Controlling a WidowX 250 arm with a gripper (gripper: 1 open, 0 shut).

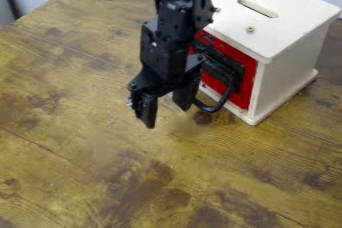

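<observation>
My black gripper [162, 100] hangs open above the wooden floor, just in front of and left of a white wooden box [281, 52] with a red front [238, 92]. The gripper and the box's black handle cover much of the red front. Nothing shows between the fingers.
The box has a slot and small knobs on its top. The wooden surface [94, 172] is clear to the left and toward the front. A pale wall shows at the back corners.
</observation>
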